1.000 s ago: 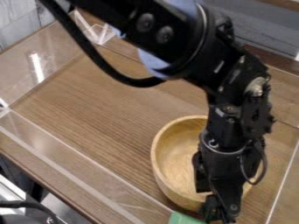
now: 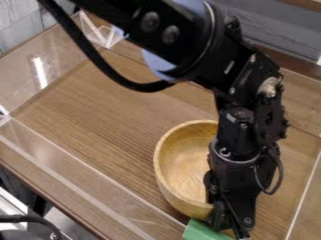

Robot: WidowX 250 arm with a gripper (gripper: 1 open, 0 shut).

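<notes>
My black gripper (image 2: pixel 228 208) reaches down at the right, over the near rim of a tan wooden bowl (image 2: pixel 178 164). Its lower end meets a green object (image 2: pixel 201 232) at the bottom edge of the view, just in front of the bowl. The fingertips are partly hidden, and whether they grip the green object or the bowl's rim is hard to tell.
The wooden counter (image 2: pixel 94 131) is clear to the left of the bowl. A clear plastic edge runs along its left side, and a grey wall stands at the back right.
Over the last second the gripper has shifted slightly at the front of the bowl, and more of the bowl's right side is covered by it.
</notes>
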